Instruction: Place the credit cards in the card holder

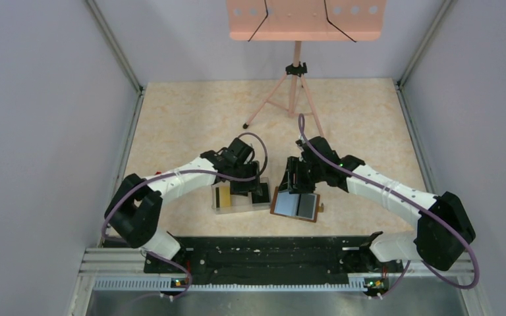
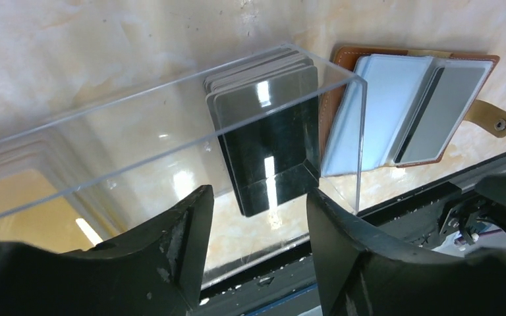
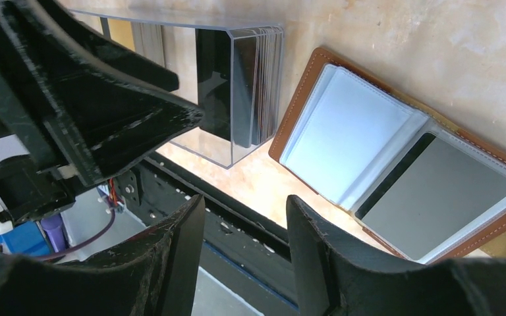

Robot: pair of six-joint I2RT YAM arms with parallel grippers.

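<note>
Several dark cards lean in a stack at the right end of a clear plastic box. Gold cards stand at the box's left end. Beside the box lies the card holder, spread open, brown leather with clear sleeves. Over the box, near the dark stack, hangs my left gripper, its fingers apart and nothing between them. My right gripper is above the holder's far-left part in the top view, fingers also apart and empty. In the right wrist view the left gripper's fingers cover part of the box.
A pink stand rises at the back of the table. The holder's strap with a snap sticks out on its right. Bare table lies behind both arms.
</note>
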